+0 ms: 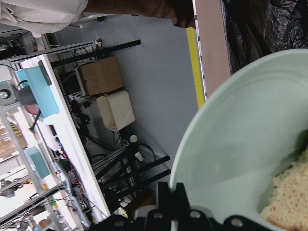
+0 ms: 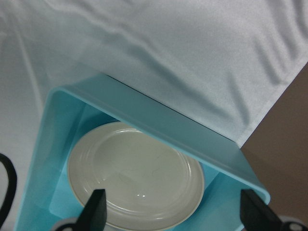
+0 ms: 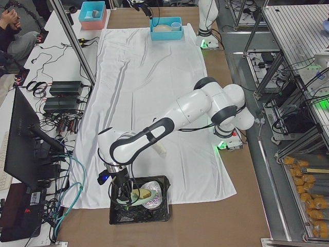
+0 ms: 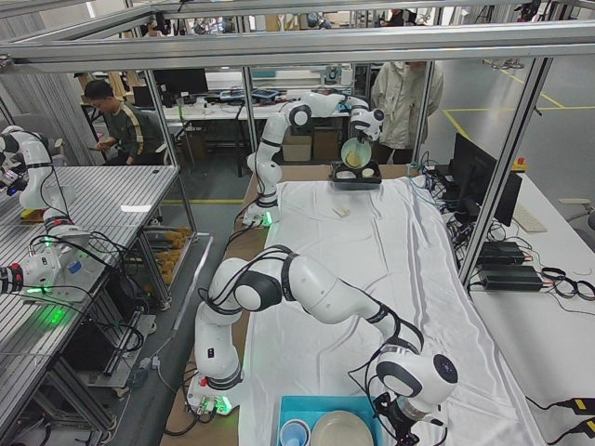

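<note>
My left gripper is shut on the rim of a pale green plate, which is tilted above a black bin and holds a piece of yellowish, bread-like food. A silvery item lies in that bin. My right gripper is open above a blue bin, which holds a cream plate and, in the camera right view, a blue cup.
A white cloth covers the middle of the table, largely clear apart from a small pale object. A monitor and cables stand along one side, metal frame posts around.
</note>
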